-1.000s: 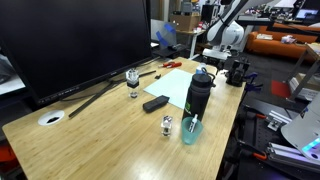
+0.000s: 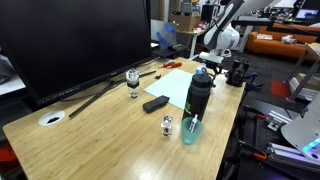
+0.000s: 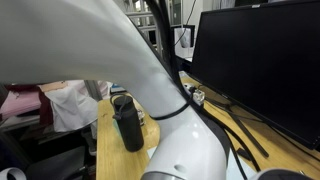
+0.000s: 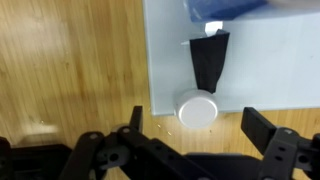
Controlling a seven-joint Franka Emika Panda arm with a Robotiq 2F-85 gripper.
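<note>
My gripper stands open in the wrist view, its two dark fingers wide apart and nothing gripped. In the gap ahead of them shows a round white-topped object (image 4: 196,109), near the edge of a pale sheet (image 4: 170,65). A short black strip (image 4: 209,62) lies just beyond it, and a blue, partly clear object (image 4: 225,8) is cut off by the top edge. The white arm (image 2: 225,55) is at the table's far end in exterior view 1, where the fingers are too small to read. In exterior view 2 the arm (image 3: 110,50) hides much of the table.
A tall black bottle (image 2: 197,99) stands near the table's right edge, close to a translucent teal cup with a white marker in it. A small silver-white item (image 2: 167,126) and a black case (image 2: 155,104) lie nearby. The monitor (image 2: 75,45) lines the back. The front-left wood is largely clear.
The arm at the far end of the table has shifted slightly in exterior view 1. The bottle, cup and other tabletop objects look unmoved.
</note>
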